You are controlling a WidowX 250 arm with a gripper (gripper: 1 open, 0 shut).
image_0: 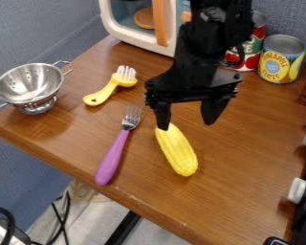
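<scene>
My black gripper point(186, 113) hangs open over the middle of the wooden table, its two fingers apart with no object visible between them. A yellow corn cob point(178, 151) lies just below it on the tabletop. To the left lie a purple-handled fork point(114, 153) and a yellow brush-like utensil point(102, 92).
A steel colander point(31, 88) sits at the left edge. A toy oven point(130, 24) and cans point(282, 59) stand at the back. A black appliance with white knobs point(300, 191) borders the right. The table's front right point(232, 201) is clear.
</scene>
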